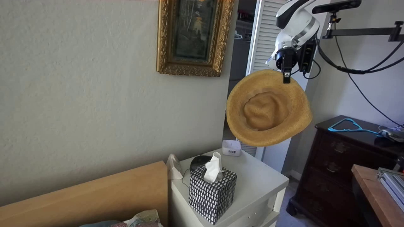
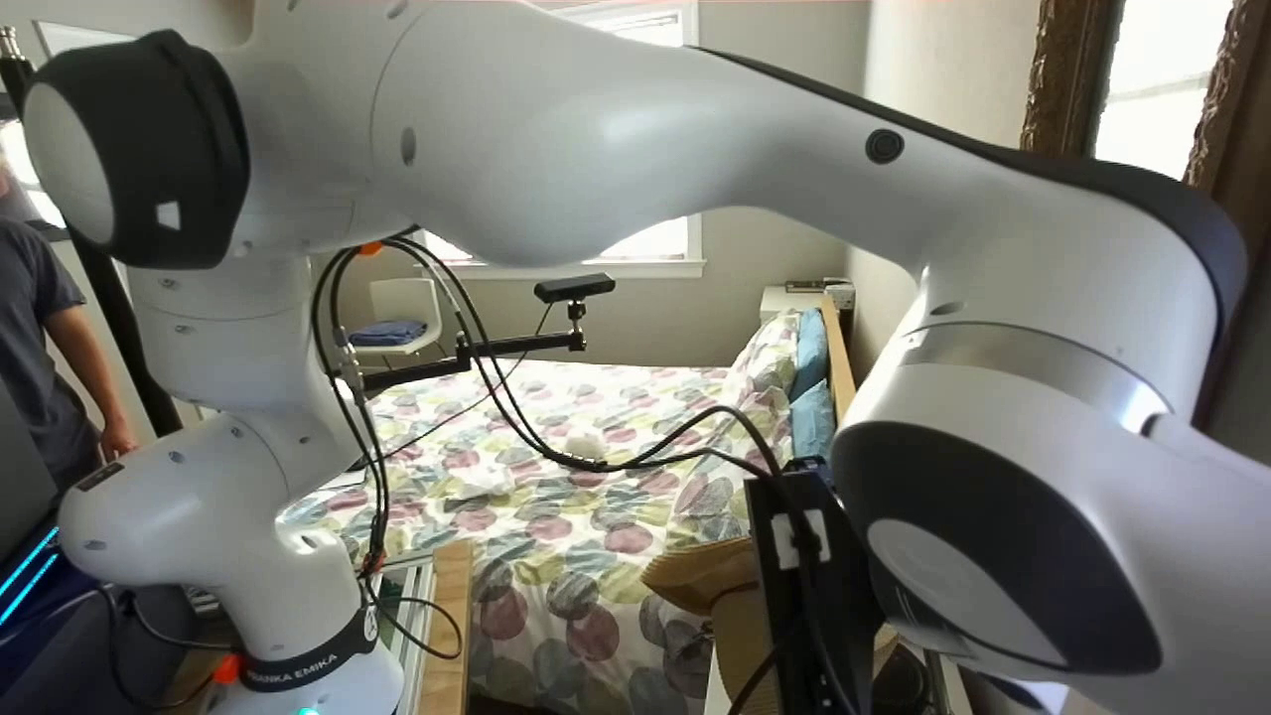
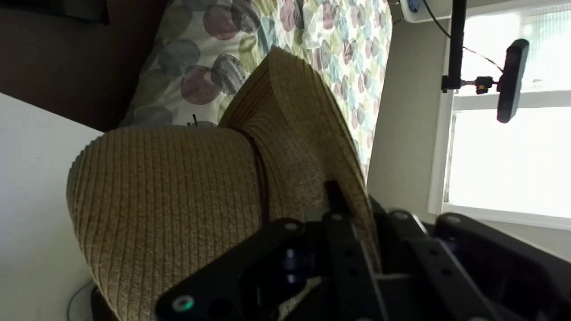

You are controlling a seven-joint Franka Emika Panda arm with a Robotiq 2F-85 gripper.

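A tan straw hat [image 1: 242, 102] hangs by its brim in exterior view 1, its hollow inner side facing that camera. My gripper [image 1: 286, 80] is shut on the upper edge of the brim, above the white nightstand. From the wrist, the ribbed crown of the hat [image 3: 171, 203] fills the lower left, and the brim runs in between the dark fingers. Exterior view 2 shows only part of the hat [image 2: 697, 572], low beside the wrist camera mount; the arm hides my fingertips there.
On the white nightstand [image 1: 261, 174] stand a patterned tissue box [image 1: 212, 193] and a small white device [image 1: 231, 147]. A gold picture frame [image 1: 163, 37] hangs on the wall to the left. A dark dresser [image 1: 322, 166] bears a blue hanger [image 1: 346, 130]. The bed [image 2: 560, 417] lies beyond the nightstand.
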